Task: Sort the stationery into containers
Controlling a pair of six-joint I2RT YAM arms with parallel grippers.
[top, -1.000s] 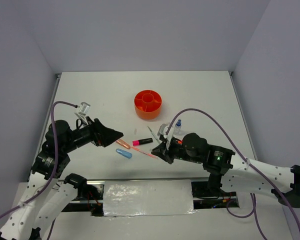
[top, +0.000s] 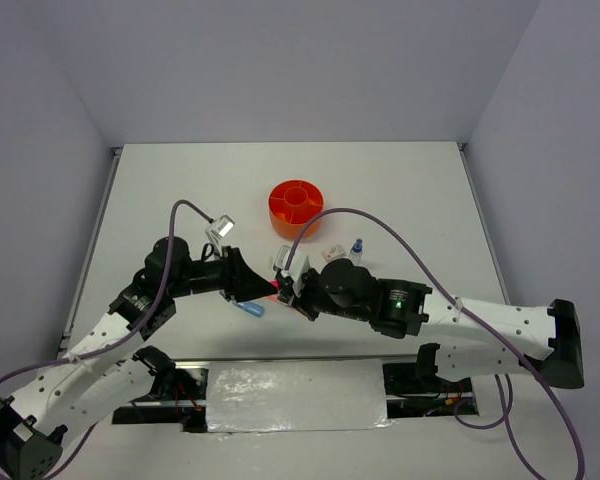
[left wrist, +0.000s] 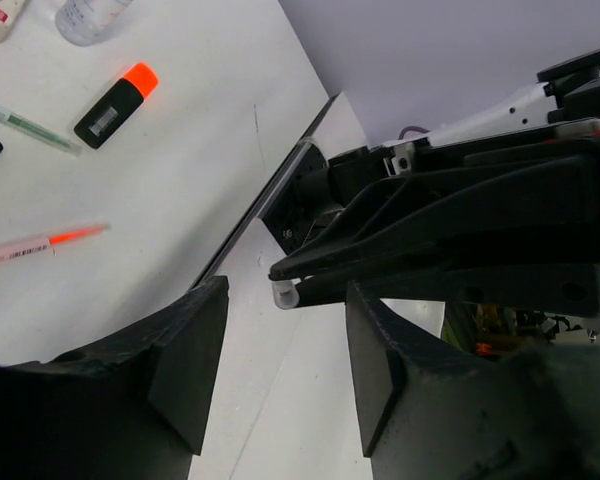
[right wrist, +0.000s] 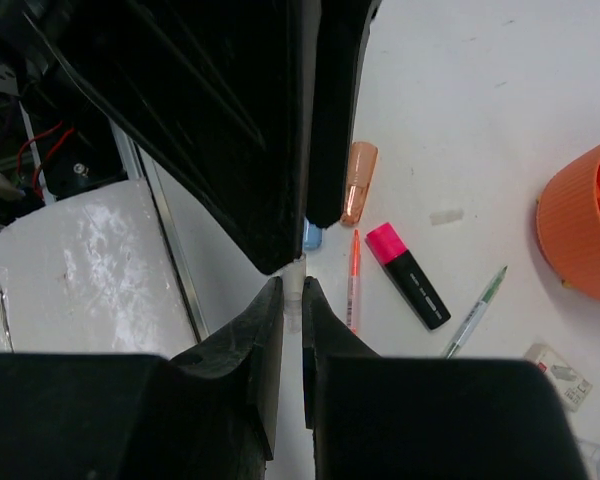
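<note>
A thin pale piece (right wrist: pixel 294 290), seen only by its end, is pinched in my right gripper; what it is cannot be made out. Around that end, in the left wrist view, the fingers (left wrist: pixel 192 345) of my left gripper (top: pixel 271 289) stand apart, not visibly touching it. On the table lie a black marker with a bright cap (right wrist: pixel 410 278), an orange-tipped pen (right wrist: pixel 354 285), a green pen (right wrist: pixel 477 312), an orange marker (right wrist: pixel 359 182) and a blue marker (top: pixel 250 309). The round orange divided container (top: pixel 295 208) stands behind the grippers.
A small white box (right wrist: pixel 560 375) and a clear bottle with a blue top (top: pixel 356 252) stand right of the grippers. Both arms meet over the table's front middle, hiding part of the stationery. The table's back left and right are clear.
The left gripper has come rightward and the right gripper leftward, so they now meet in the middle. The stationery around the black marker has become mostly covered. The container has not moved.
</note>
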